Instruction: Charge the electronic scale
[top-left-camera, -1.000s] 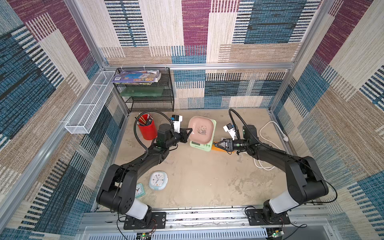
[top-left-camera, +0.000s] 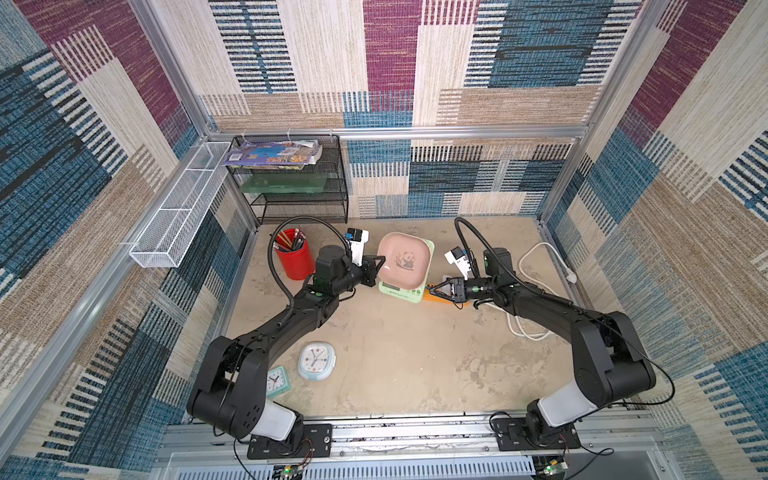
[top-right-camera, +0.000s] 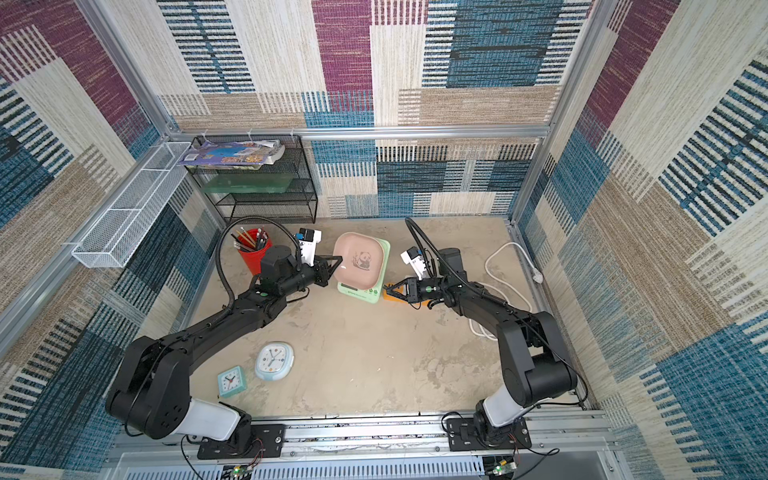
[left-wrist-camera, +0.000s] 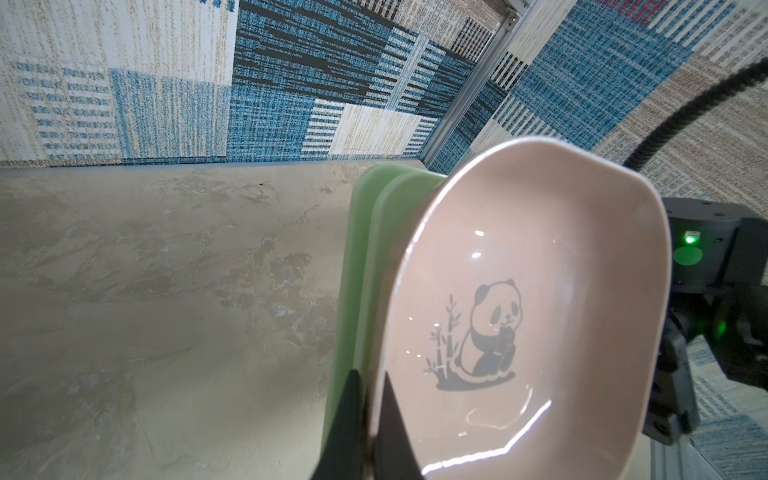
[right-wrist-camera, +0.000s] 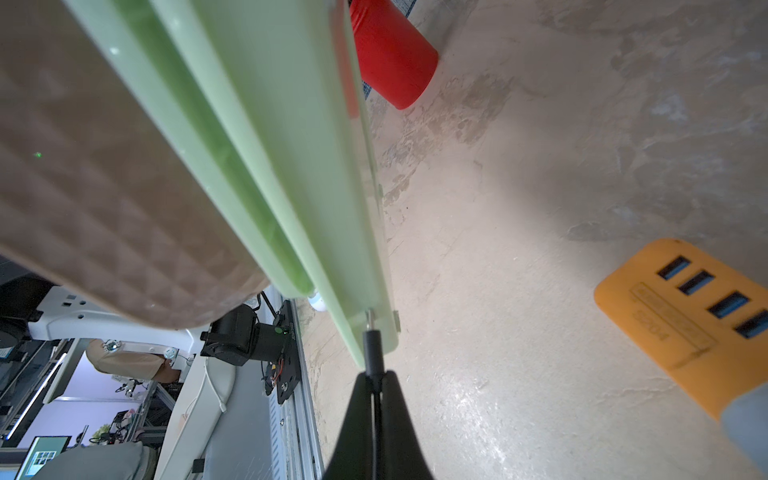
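The electronic scale (top-left-camera: 389, 293) is pale green with a pink panda bowl (top-left-camera: 404, 260) on top. It looks raised off the table and tilted. My left gripper is shut on the bowl's near rim, its fingertips blurred along the edge. On the other side, my right gripper is shut on a slim black charging plug (right-wrist-camera: 373, 352). The plug's metal tip meets the side of the scale (right-wrist-camera: 320, 200) close to a corner. How deep the tip sits cannot be told. The scale's display and buttons face up in both top views.
An orange USB hub (right-wrist-camera: 680, 320) lies on the table below my right gripper. A red pen cup (top-left-camera: 295, 260) stands behind the left arm. Two clocks (top-left-camera: 317, 360) are at front left, a white cable (top-left-camera: 524, 324) at right. The front middle is clear.
The right arm looks nearly still.
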